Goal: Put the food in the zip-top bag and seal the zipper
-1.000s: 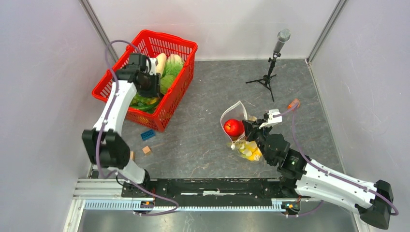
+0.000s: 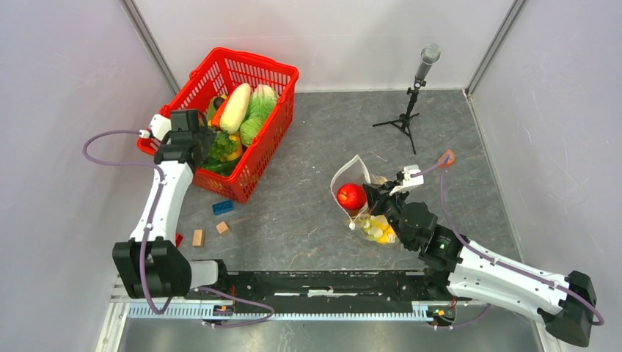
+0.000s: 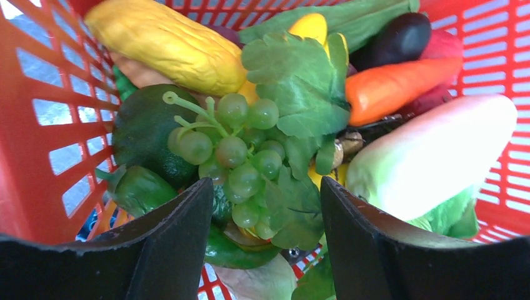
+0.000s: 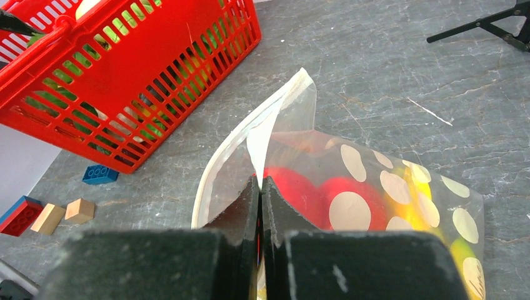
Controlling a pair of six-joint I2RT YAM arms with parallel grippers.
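The red basket (image 2: pixel 264 161) holds mixed vegetables and fruit. In the left wrist view my left gripper is part open over green grapes (image 3: pixel 244 169), whether touching I cannot tell, among leaves, peppers and a long yellow squash (image 3: pixel 165 47). My right gripper is shut on the white upper edge of the zip top bag (image 4: pixel 462 206), which lies on the floor with round red food (image 2: pixel 350 196) and yellow food inside, seen through the spotted plastic.
A microphone on a tripod (image 2: pixel 407 119) stands at the back right. Small wooden blocks (image 2: pixel 198 237) and a blue brick (image 2: pixel 223 207) lie below the basket. An orange item (image 2: pixel 449 158) lies at right. The middle floor is clear.
My left arm has swung toward the near left side of the basket, its gripper moving left from the long pale vegetable. The right gripper and bag have shifted very slightly left.
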